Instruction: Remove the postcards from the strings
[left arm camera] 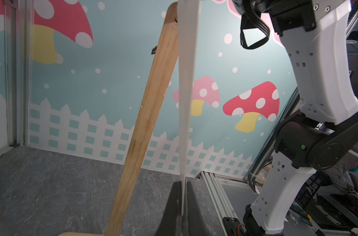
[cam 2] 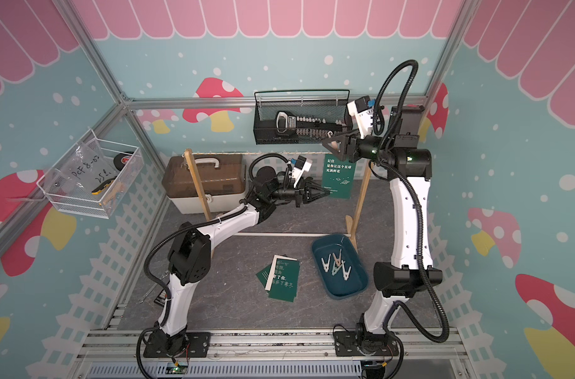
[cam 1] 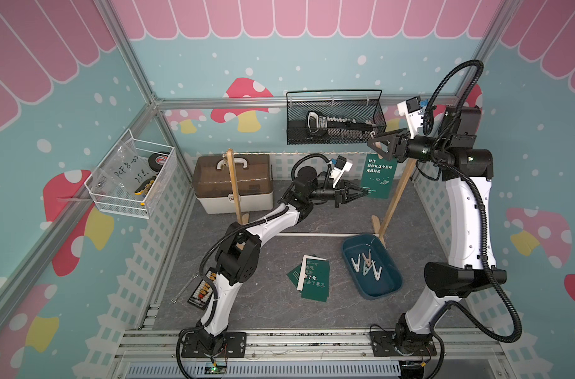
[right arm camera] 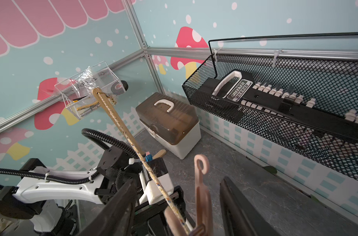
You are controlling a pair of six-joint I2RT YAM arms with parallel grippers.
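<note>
A dark green postcard (cam 1: 379, 177) with white writing hangs from the string (cam 1: 281, 153) near the right wooden post. At its lower left edge my left gripper (cam 1: 367, 190) is shut on the card; in the left wrist view the postcard (left arm camera: 186, 98) appears edge-on, running down between the fingers. My right gripper (cam 1: 373, 142) is open at the card's top, its fingers on either side of a pink clothespin (right arm camera: 203, 192) but apart from it in the right wrist view. That clothespin sits on the string.
Several clothespins lie in a blue tray (cam 1: 388, 289) at the front right. A stack of postcards (cam 1: 316, 287) rests on the floor beside it. Behind the string are a wall-mounted black mesh basket (cam 1: 293, 134) and a brown-lidded box (cam 1: 211, 199).
</note>
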